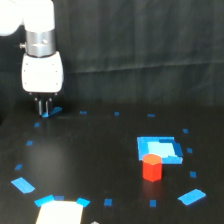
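Observation:
At the far left my gripper (43,107) hangs fingers-down below the white wrist, close to a flat blue strip (54,111) on the dark table. The fingers are small and dark here, so their gap is unclear. A red hexagonal block (152,170) stands right of centre, in front of a blue tray (143,142) with a pale interior, overlapping its front edge in this view. My gripper is well away from both.
Other blue strips lie at the front left (22,185), near the bottom (44,200) and at the right (191,197). A cream-coloured object (60,213) is cut off by the bottom edge. Small blue squares dot the table; its middle is largely clear.

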